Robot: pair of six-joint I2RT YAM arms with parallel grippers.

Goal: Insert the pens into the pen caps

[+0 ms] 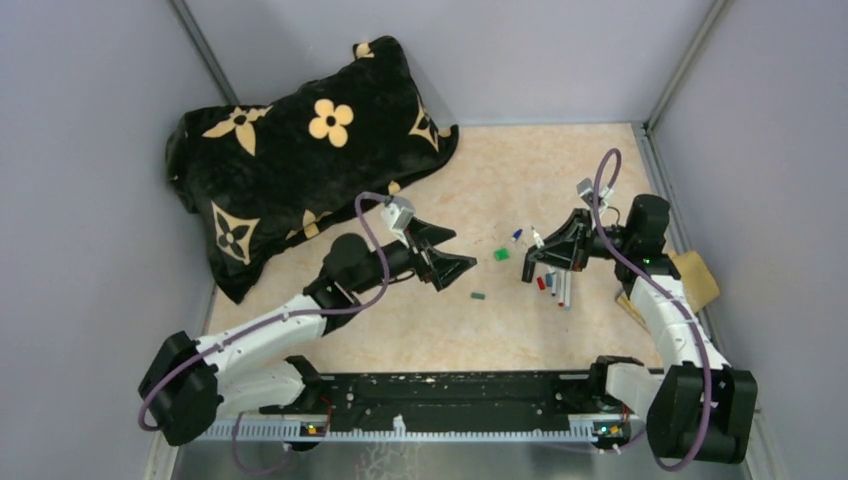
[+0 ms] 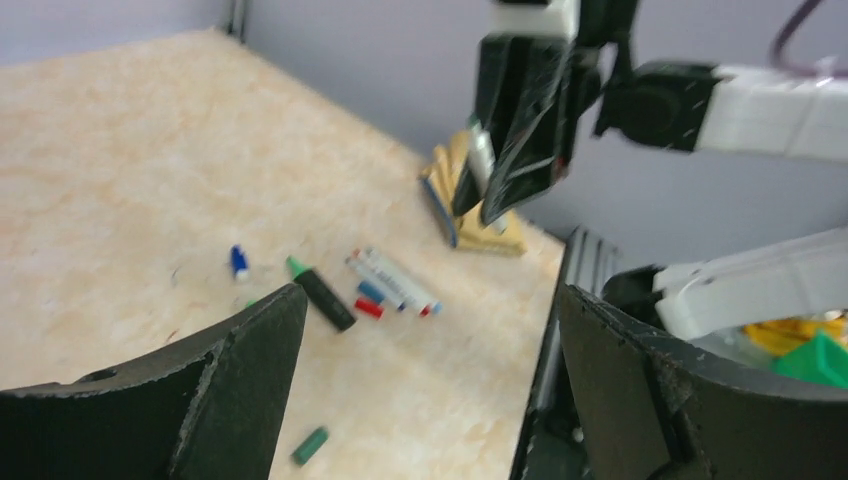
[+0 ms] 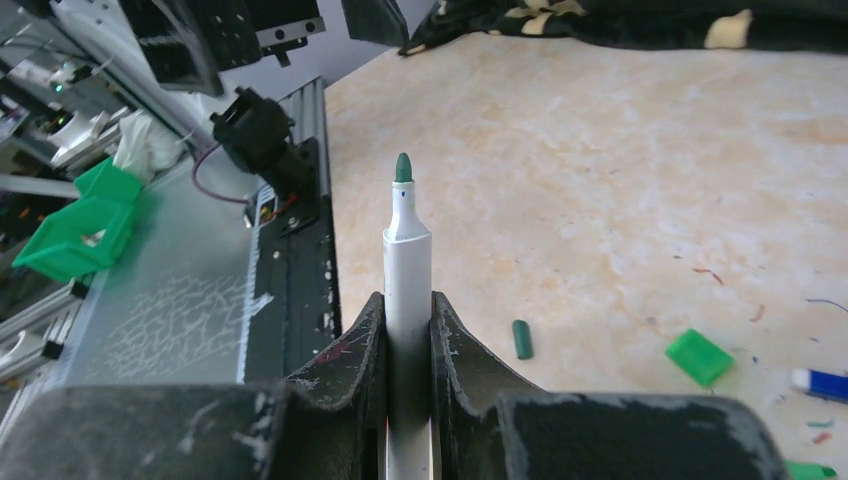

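My right gripper is shut on a white pen with a green tip, held upright in the right wrist view. My left gripper stands open at the centre, apart from the right one, nothing visible between its fingers. On the table lie a small dark-green cap, a blue cap piece, a red cap, a black pen with green end and several white pens. A bright green block lies near the middle.
A black patterned cloth covers the back left. A folded yellow cloth lies at the right edge. The table is clear at the back and front middle.
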